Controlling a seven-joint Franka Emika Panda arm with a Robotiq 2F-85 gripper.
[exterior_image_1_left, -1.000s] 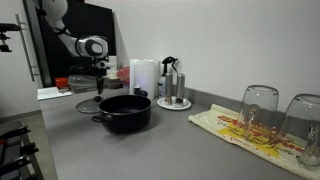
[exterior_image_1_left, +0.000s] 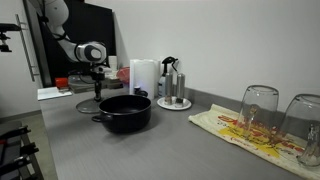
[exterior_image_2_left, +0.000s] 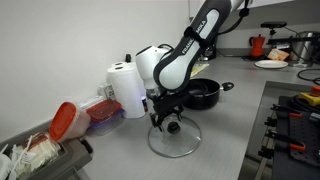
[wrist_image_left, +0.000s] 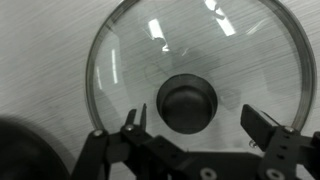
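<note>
A round glass lid (wrist_image_left: 120, 60) with a dark rim lies flat on the grey table, and its black knob (wrist_image_left: 187, 104) stands up in the middle. My gripper is open over the lid, one finger on each side of the knob as the wrist view sees it, with clear gaps to both. In exterior view 2 the gripper (exterior_image_2_left: 165, 118) hangs right at the knob; whether it touches cannot be told. A black pot (exterior_image_1_left: 125, 114) without a cover stands beside the lid (exterior_image_1_left: 84, 106), and its dark edge (wrist_image_left: 28, 150) fills the wrist view's lower left corner.
Behind the pot are a paper towel roll (exterior_image_1_left: 144, 76) and a white plate (exterior_image_1_left: 174, 103) bearing two shakers, with a spray bottle just behind the plate. Two upturned glass jars (exterior_image_1_left: 258, 108) rest on a yellow-white cloth (exterior_image_1_left: 222, 121) at the right. The table's front middle is bare.
Over the last second my gripper has come down toward the lid's knob. The lid and the pot have stayed in place.
</note>
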